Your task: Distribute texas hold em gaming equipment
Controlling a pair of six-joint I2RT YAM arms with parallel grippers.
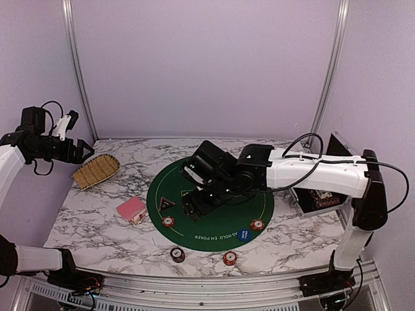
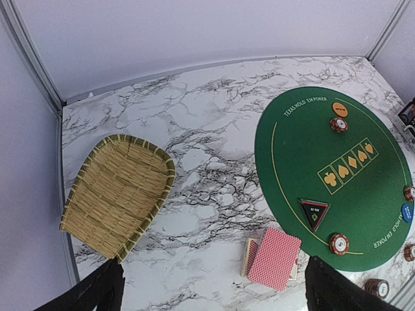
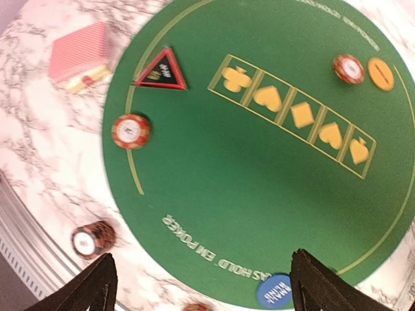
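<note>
A round green poker mat [image 1: 194, 230] lies mid-table. My right gripper [image 1: 192, 202] hovers over it, open and empty. In the right wrist view, red-and-white chips [image 3: 131, 131] sit at the left, and another red chip [image 3: 349, 69] stands beside the orange disc [image 3: 381, 73]. The black triangular marker [image 3: 162, 71] and blue disc [image 3: 274, 291] are also on the mat. Below its front edge stand a dark chip stack [image 1: 177, 254] and a red chip stack [image 1: 229, 258]. A red-backed card deck [image 2: 275, 258] lies left of the mat. Far left, my left gripper [image 1: 84, 150] is open, holding nothing.
A woven tray [image 2: 117, 184] lies empty at the left. At the right an opened case [image 1: 318, 199] with chips inside stands against the wall. Bare marble shows between tray and mat and along the back.
</note>
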